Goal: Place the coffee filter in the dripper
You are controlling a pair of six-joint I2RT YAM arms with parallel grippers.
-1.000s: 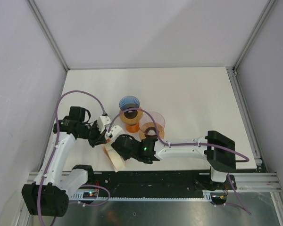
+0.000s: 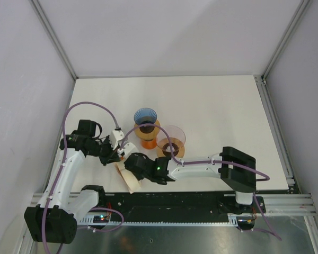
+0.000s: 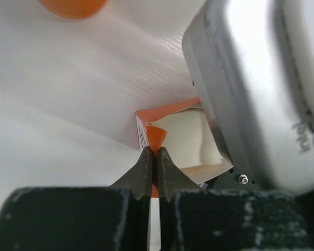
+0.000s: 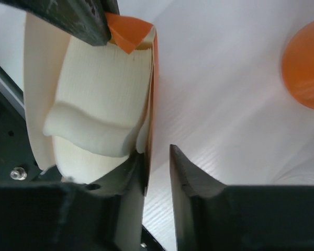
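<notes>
The coffee filter pack (image 2: 128,180) (image 3: 191,138) (image 4: 94,94), cream sheets in an open orange-edged wrapper, lies at the table's front left. My left gripper is shut on an orange corner of the wrapper. My right gripper is at the pack's other side, its fingers parted, one against the cream filters' edge and the other clear of it. The dripper, probably one of the amber-and-clear pieces behind the grippers (image 2: 147,132), stands on the table.
A clear container with amber base (image 2: 175,135) stands right of the blue-ribbed cup (image 2: 145,114). An orange round object (image 4: 309,68) is beside the pack. The back and right of the table are clear. The front edge and rail are close below the pack.
My right arm has shifted slightly at the elbow, toward the front left. The left arm and the pack look unchanged.
</notes>
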